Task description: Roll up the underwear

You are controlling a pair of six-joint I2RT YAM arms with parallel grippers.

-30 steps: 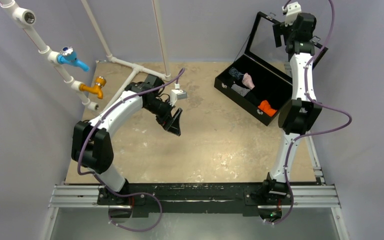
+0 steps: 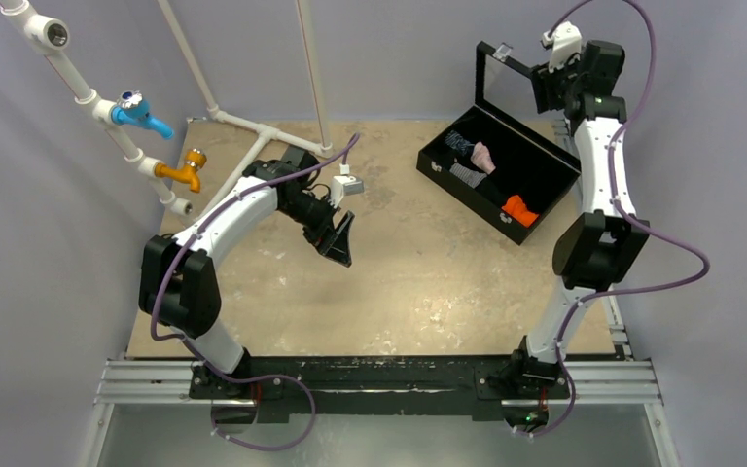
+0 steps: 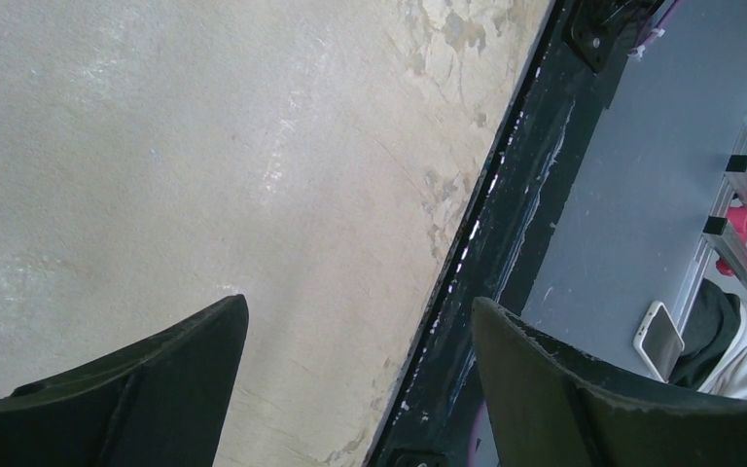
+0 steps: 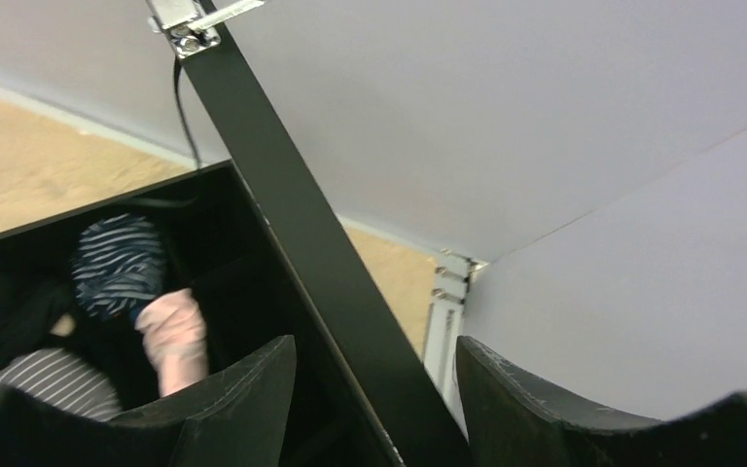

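Observation:
A black box [image 2: 428,167] with a raised glass lid [image 2: 481,97] stands at the back right of the table, holding several underwear pieces: orange [image 2: 518,211], pink [image 4: 176,338], dark patterned [image 4: 117,264] and grey striped [image 4: 53,379]. My right gripper [image 2: 548,88] is open at the lid, whose black frame bar [image 4: 302,233] crosses between the fingers in the right wrist view. My left gripper [image 2: 336,236] stands open over bare table at left of centre, nothing between its fingers.
White pipes [image 2: 270,130] with a blue tap [image 2: 139,118] and an orange tap [image 2: 179,172] line the left and back. The middle and front of the table [image 2: 418,292] are clear.
My right arm has shifted rightward and slightly toward the front along the lid, which appears lower than a second ago. The left arm is unchanged.

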